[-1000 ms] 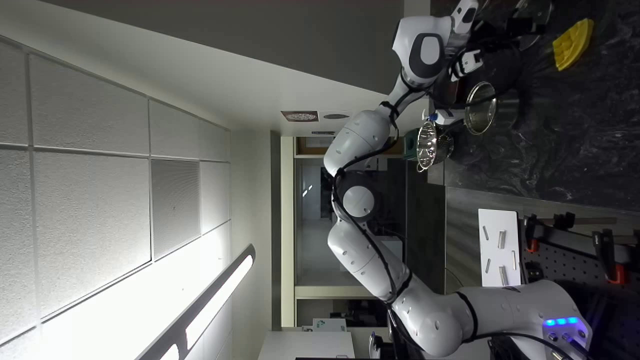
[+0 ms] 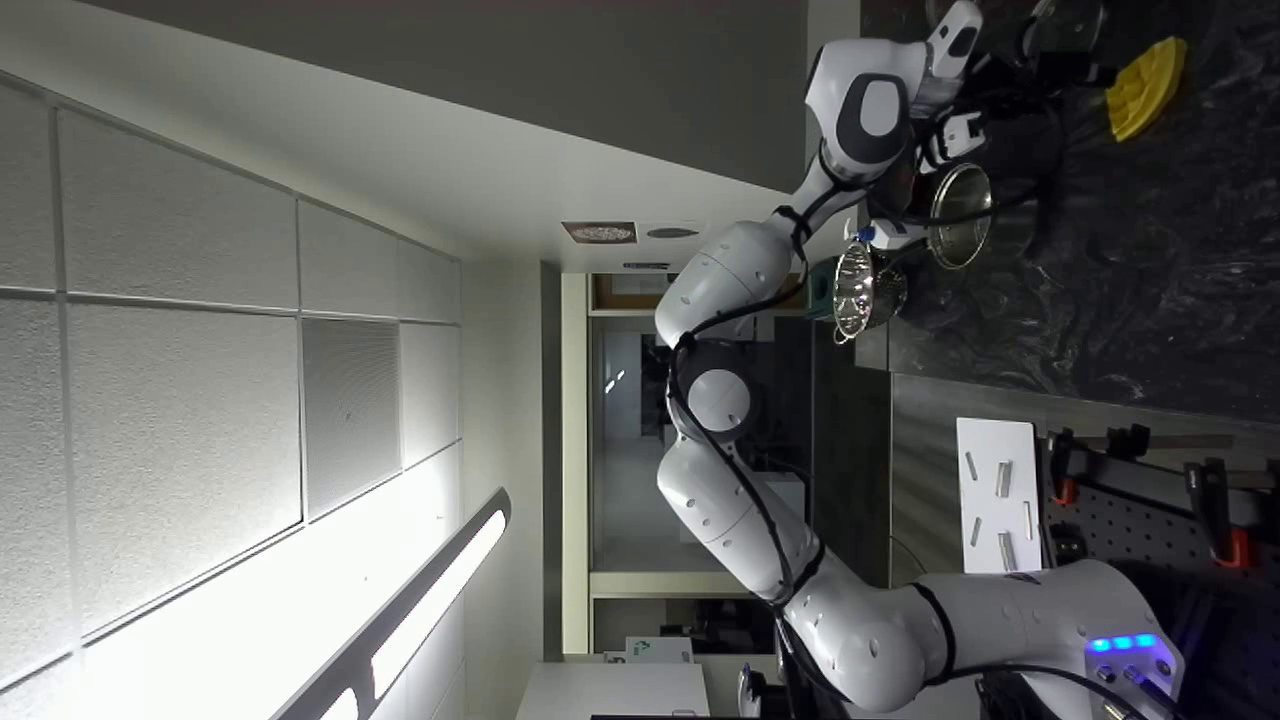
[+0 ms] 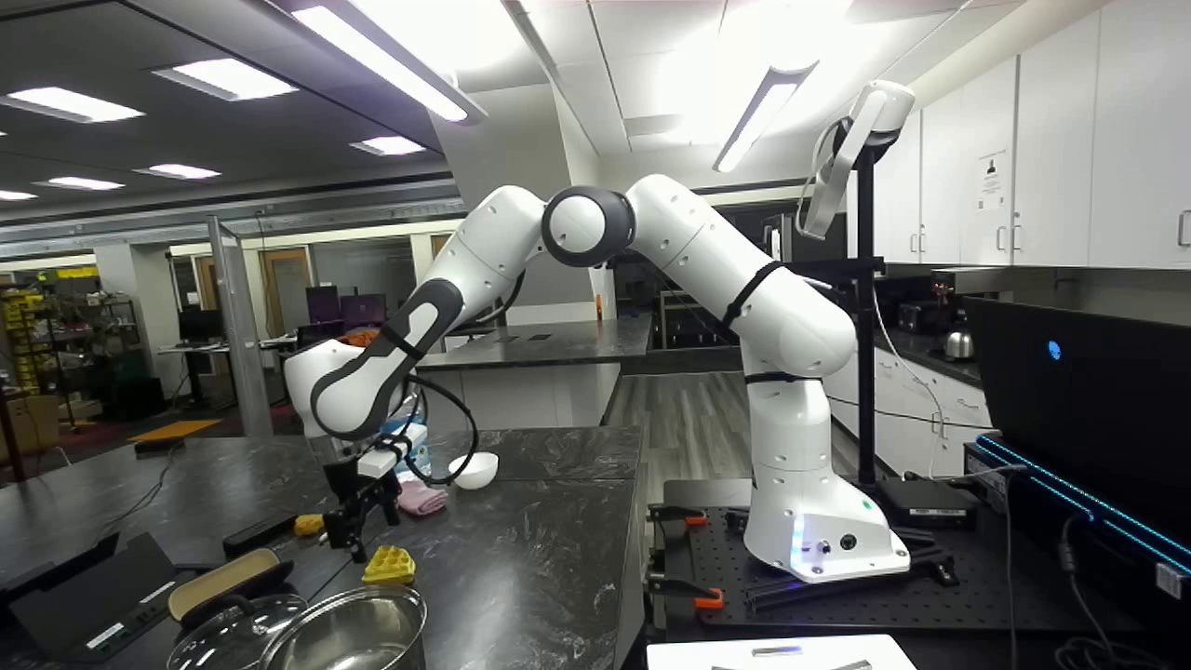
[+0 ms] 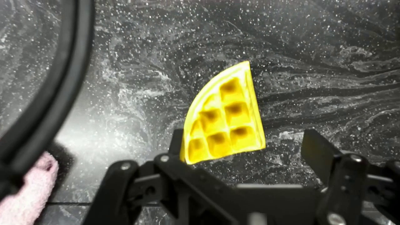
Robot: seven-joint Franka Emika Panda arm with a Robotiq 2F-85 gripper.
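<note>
A yellow waffle wedge point(image 4: 227, 116) rests on the dark marbled counter in the wrist view, curved edge to the left. My gripper is open, and nothing is held between its fingers. Seen from above, the left fingertip overlaps the wedge's lower left corner, while the right one is well clear of its straight side. In exterior view 2 the gripper point(image 3: 374, 530) hangs above and just behind the waffle point(image 3: 388, 565). Exterior view 1, turned on its side, shows a gap between the waffle point(image 2: 1146, 86) and the gripper.
A pink cloth point(image 3: 421, 498) and a white bowl point(image 3: 476, 470) lie behind the gripper. A steel pot point(image 3: 354, 631), a glass lid point(image 3: 234, 627) and a tan-lined pan point(image 3: 229, 581) stand nearer that camera. Bare counter point(image 3: 525, 558) extends toward the arm's base.
Compared with a second ago, my gripper is lower and closer to the waffle in exterior view 1. The waffle is in the same place.
</note>
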